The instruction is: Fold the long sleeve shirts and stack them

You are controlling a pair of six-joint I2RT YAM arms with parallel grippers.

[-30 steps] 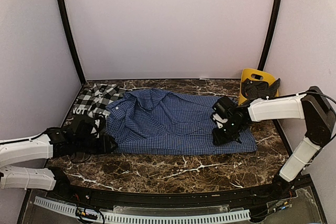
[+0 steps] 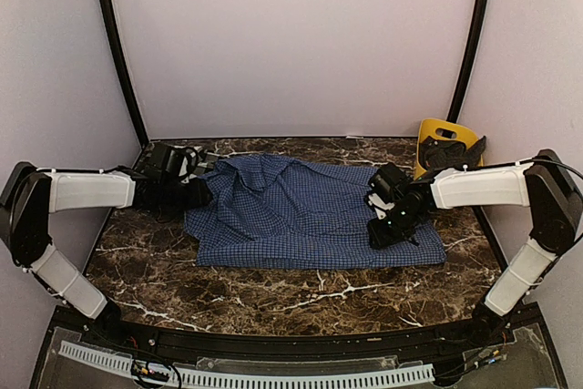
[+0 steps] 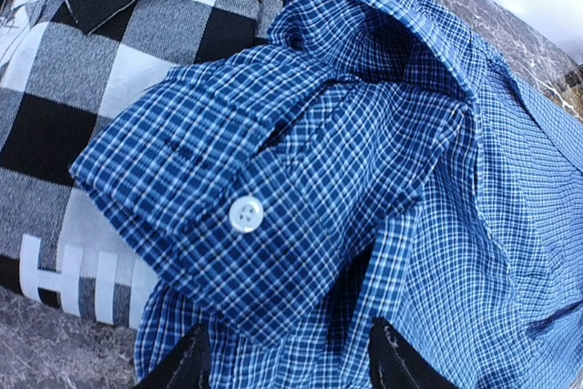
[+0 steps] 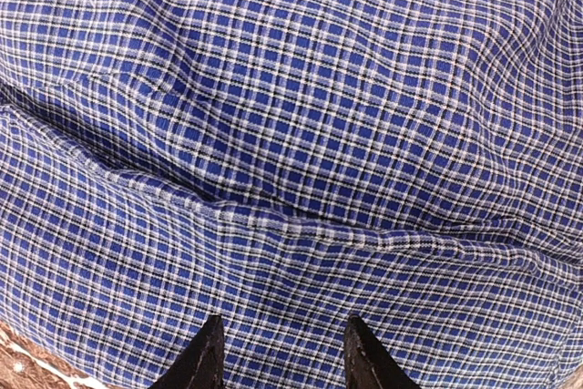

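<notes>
A blue checked long sleeve shirt lies spread across the table, its near part folded into a long strip along the front. Its bunched left end, with a white button, overlaps a black-and-white checked shirt with white lettering. My left gripper is open over that bunched end, fingers apart and holding nothing. My right gripper hangs low over the front strip at the right, its fingertips apart with nothing visible gripped between them.
A yellow bin with dark cloth stands at the back right. Bare marble table shows along the front. Walls close in the sides and back.
My left arm has moved back, away from the front edge, to over the shirt's left end and the checked shirt. The right arm has hardly moved; the blue shirt looks unchanged.
</notes>
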